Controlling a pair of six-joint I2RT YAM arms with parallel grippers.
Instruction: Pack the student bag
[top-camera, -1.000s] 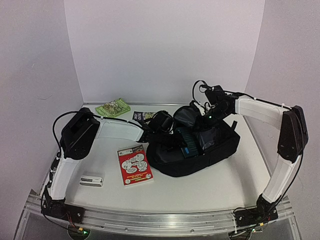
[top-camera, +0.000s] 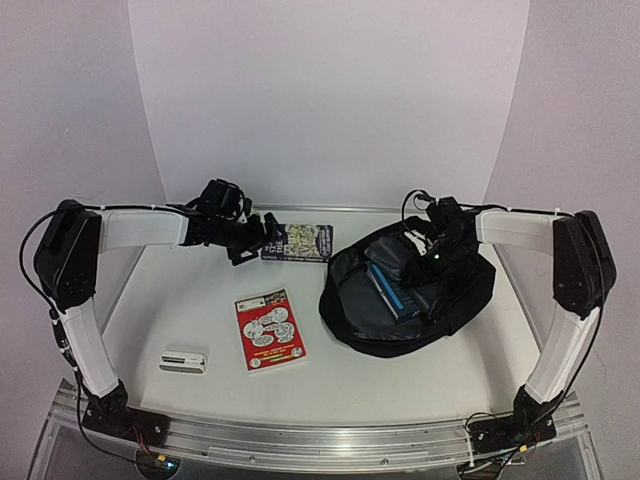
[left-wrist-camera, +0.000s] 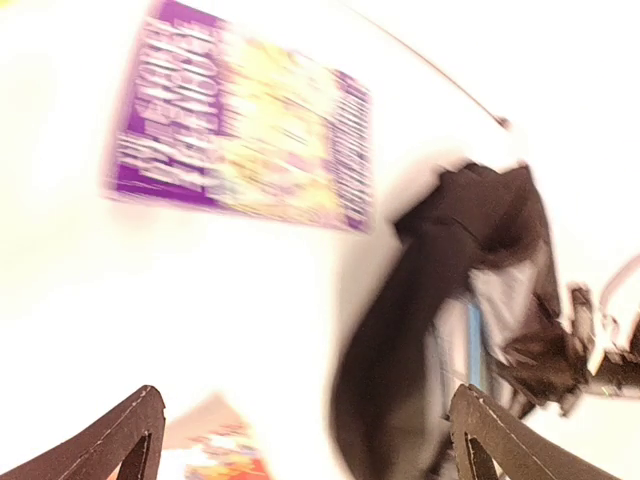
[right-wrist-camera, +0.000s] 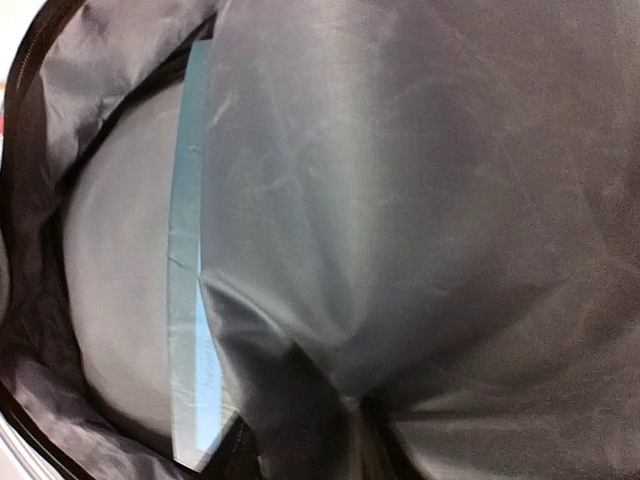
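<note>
The black bag (top-camera: 365, 335) lies open on the right half of the table, a blue-edged book (top-camera: 393, 292) standing inside it. My right gripper (top-camera: 425, 262) is at the bag's upper right and pinches its dark cloth, which bunches between the blurred fingers in the right wrist view. There the book (right-wrist-camera: 186, 200) shows beside the cloth. Left of the bag, my left gripper (top-camera: 260, 241) stands open and empty, its fingers (left-wrist-camera: 135, 430) wide apart, by the edge of a purple-and-yellow book (top-camera: 303, 242). A red book (top-camera: 271, 332) lies flat in front.
A small white case (top-camera: 183, 362) sits at the front left. The table's left side between it and the arm is bare. A metal rail (top-camera: 300, 432) runs along the front edge.
My left gripper has left the bag, moving left and back, uncovering the purple book; the green book is now hidden at the arm. Bag and right gripper have shifted right.
</note>
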